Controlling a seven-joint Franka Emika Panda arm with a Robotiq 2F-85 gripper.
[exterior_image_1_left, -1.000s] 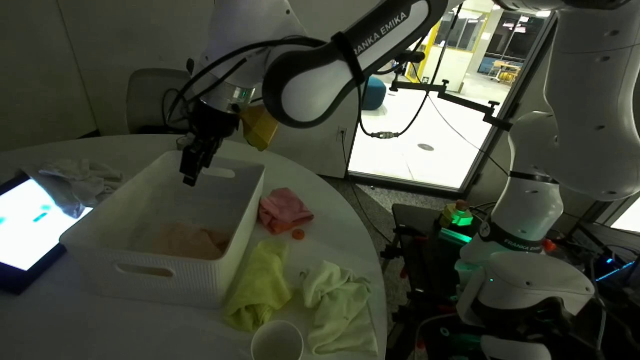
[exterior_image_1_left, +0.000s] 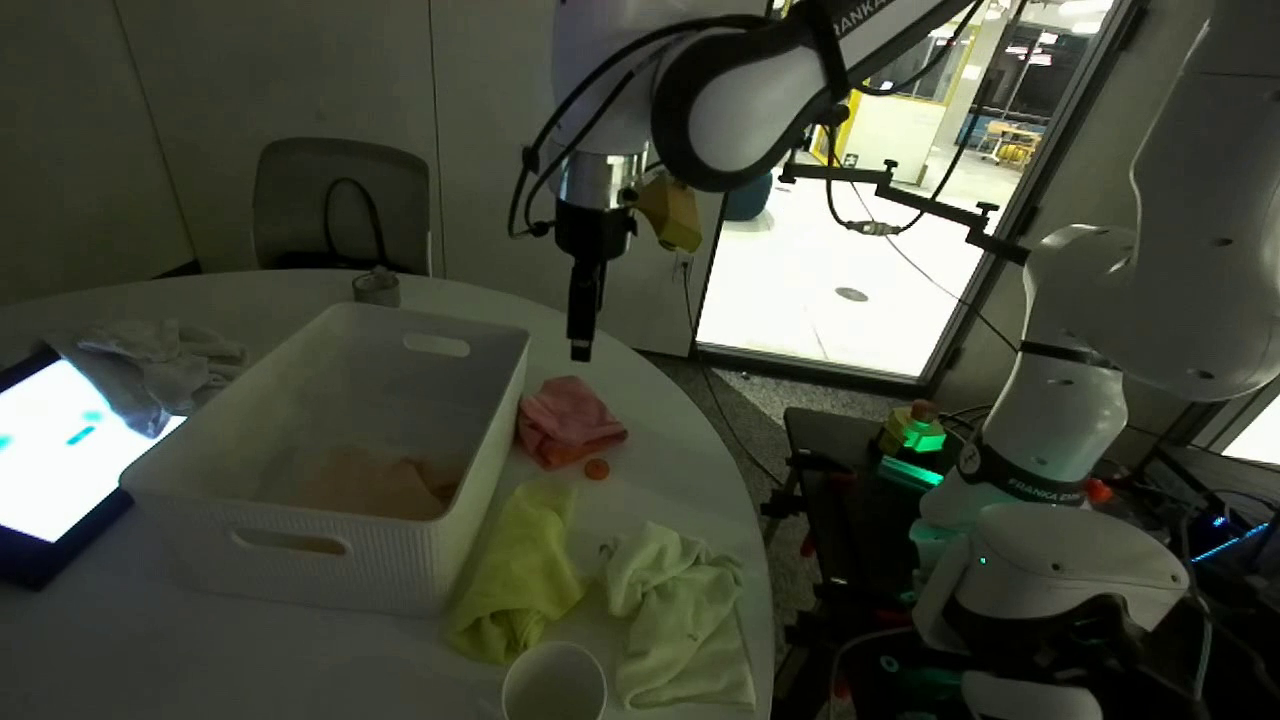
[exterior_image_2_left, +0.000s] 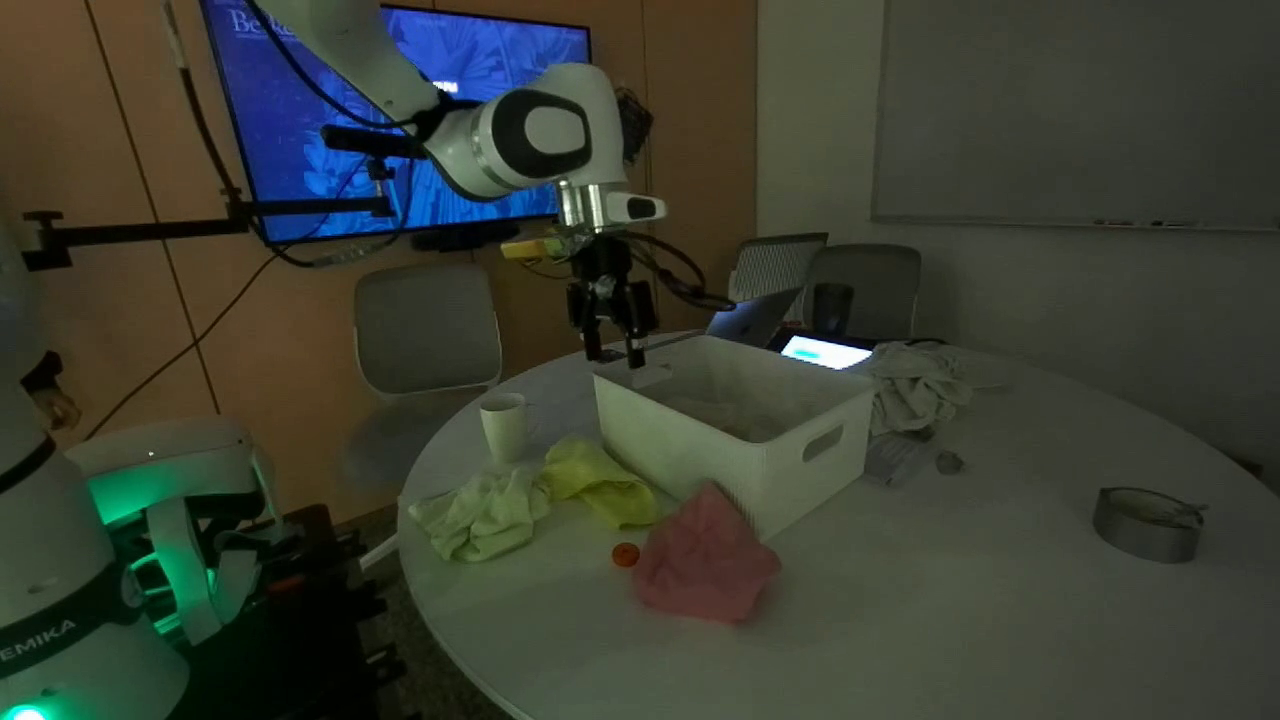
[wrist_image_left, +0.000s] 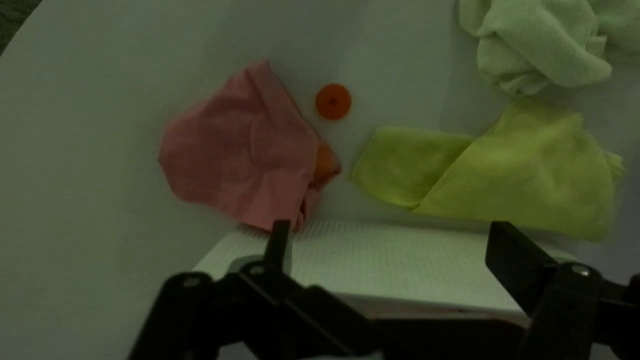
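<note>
My gripper is open and empty, its two dark fingers wide apart, hanging above the side wall of the white bin (wrist_image_left: 390, 258). A crumpled pink cloth (wrist_image_left: 240, 150) lies on the table against the outside of that wall, with an orange patch at one edge. Beside it is a small round orange piece (wrist_image_left: 333, 101). The yellow-green cloth (wrist_image_left: 510, 174) rests along the same wall, and a pale green cloth (wrist_image_left: 540, 42) lies farther out. Inside the bin, a peach-coloured cloth (exterior_image_1_left: 372, 480) is partly visible.
A white cup (exterior_image_1_left: 554, 684) stands near the pale cloth. Beyond the bin are a lit screen (exterior_image_1_left: 66, 450) and a greyish cloth (exterior_image_1_left: 168, 360). A roll of tape (exterior_image_2_left: 1148, 524) sits apart on the table. Open tabletop surrounds the pink cloth's outer side.
From tilted over the bin's interior, my gripper has swung outward past its side wall and now points nearly straight down. The cloths and bin have not moved.
</note>
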